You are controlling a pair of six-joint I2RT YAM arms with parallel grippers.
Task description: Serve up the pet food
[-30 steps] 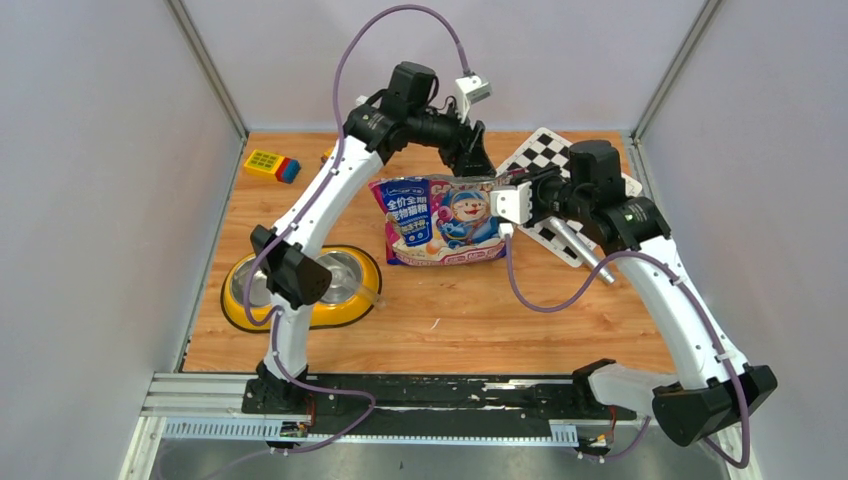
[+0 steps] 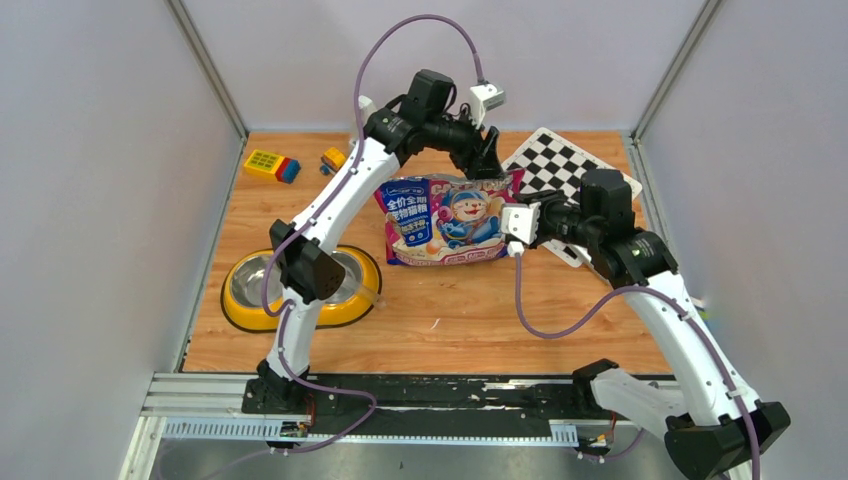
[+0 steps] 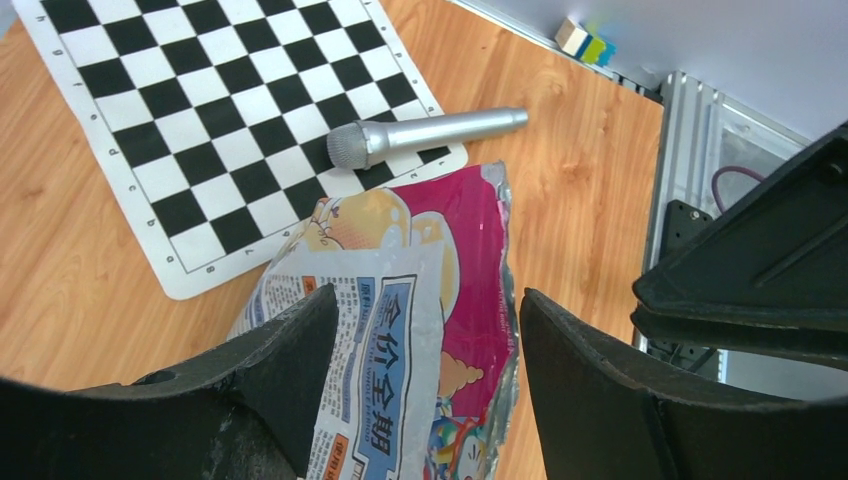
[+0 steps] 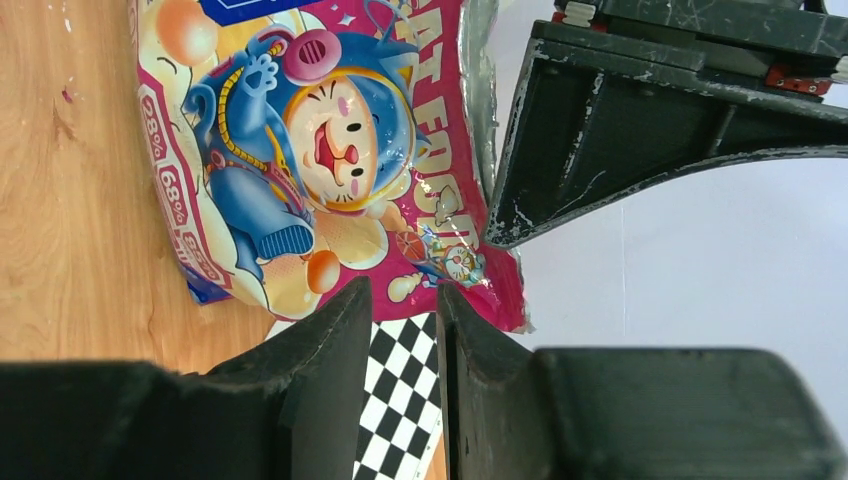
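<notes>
A pink and blue pet food bag (image 2: 445, 225) stands at the middle of the table, its printed front facing the near side. My left gripper is open over the bag's top, with the bag showing between its spread fingers. Close to the bag's right end is my right gripper, open with a narrow gap; the bag's lower printed part shows beyond its fingertips. Front left, a yellow double feeder (image 2: 232, 308) holds two steel bowls (image 2: 250, 281), partly hidden by the left arm. Something clear (image 2: 368, 291) sticks out at its right side.
A checkered board (image 3: 165, 150) lies behind and right of the bag, with a silver microphone (image 3: 440, 134) across its edge. Toy blocks (image 2: 265, 163) sit at the back left. The front middle of the table is clear.
Over the last second my left arm shifted slightly right, and the bag's top left corner with it. My right arm moved a little right and toward the front, turning slightly.
</notes>
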